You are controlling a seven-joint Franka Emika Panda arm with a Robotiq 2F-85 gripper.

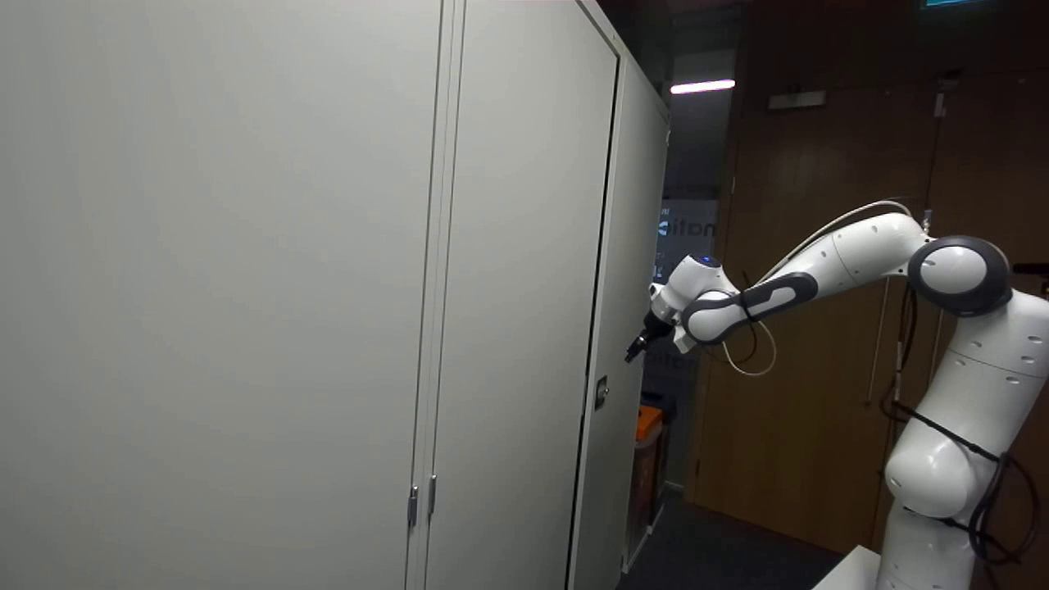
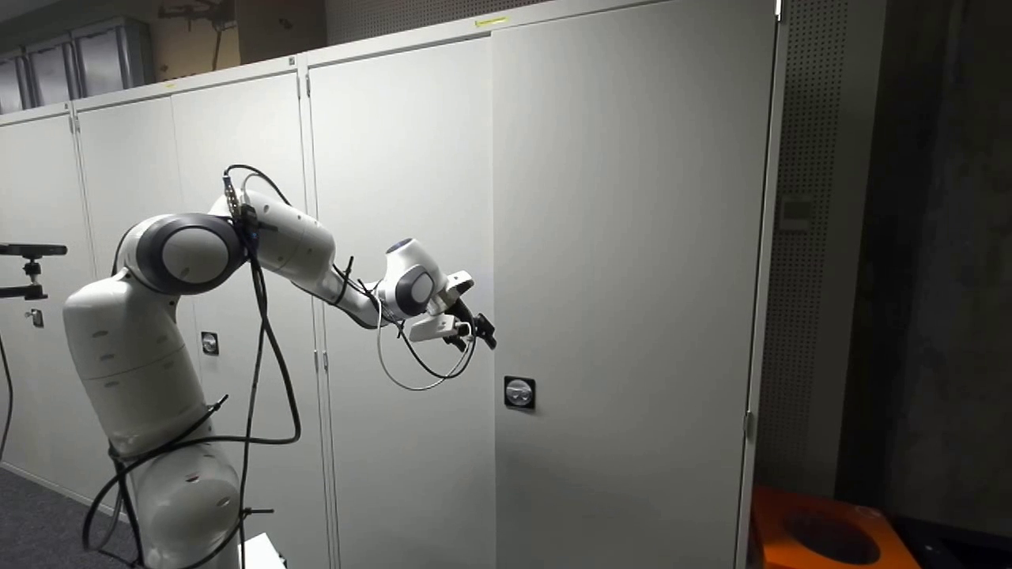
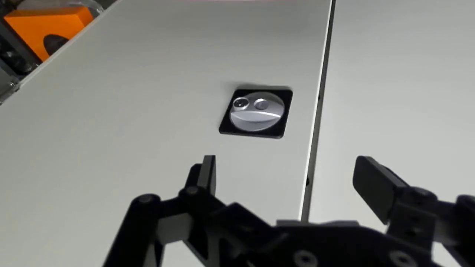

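A round silver turn handle on a black square plate [image 3: 256, 111] is set in the grey cabinet door [image 3: 147, 102], close to the seam with the neighbouring door. Its grip ridge lies roughly level across the dial. In exterior view 2 the same handle [image 2: 519, 392] sits below and to the right of my gripper [image 2: 471, 343]. Seen from the wrist, my gripper stands open, its two fingers wide apart with only bare door and the seam showing between them. The handle appears beyond the fingertips, untouched. Exterior view 1 shows the gripper [image 1: 634, 354] in front of the door, above the handle [image 1: 601, 392].
More cabinet doors [image 2: 403, 190] run to the left, with this one standing slightly ajar at the seam. An orange-topped bin [image 2: 835, 531] stands past the cabinet's right end. Black cables [image 2: 261, 322] hang along my arm. Open floor [image 1: 728, 536] lies beside the cabinet.
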